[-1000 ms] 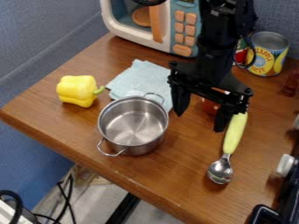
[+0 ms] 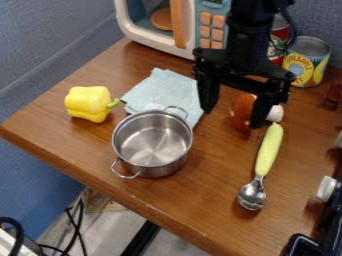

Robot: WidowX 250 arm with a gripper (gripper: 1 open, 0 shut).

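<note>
My black gripper (image 2: 234, 100) hangs open over the right middle of the wooden table, its two fingers spread wide. Behind and below it is a reddish-orange round object with a pale end (image 2: 243, 114), partly hidden by the right finger. A steel pot (image 2: 152, 145) stands left of the gripper. A pale blue cloth (image 2: 160, 93) lies behind the pot, and a yellow pepper (image 2: 87, 103) sits at the left. A spoon with a yellow-green handle (image 2: 267, 152) lies front right.
A toy microwave (image 2: 155, 20) stands at the back, with cans (image 2: 306, 60) and a small brown bottle (image 2: 334, 94) at the back right. Bare table (image 2: 174, 210) is at the front. Black fixtures with white knobs line the right edge.
My gripper has risen and shifted slightly, uncovering more of the reddish object beneath it. The other objects have not visibly moved.
</note>
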